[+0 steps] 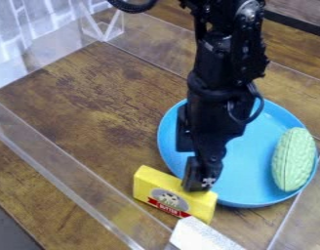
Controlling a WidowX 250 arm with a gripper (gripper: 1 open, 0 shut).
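My black gripper [199,176] hangs in the middle of the camera view, its tips low at the near left of a blue plate [254,186], just over the top edge of a yellow butter box [174,195]. Whether the fingers are open or shut, or touching the box, I cannot tell. A pale green cabbage-like vegetable [293,159] lies on the right side of the plate.
Clear plastic walls border the wooden surface [85,117] on several sides. A white object [202,236] lies at the bottom edge beside the box. The left part of the surface is clear.
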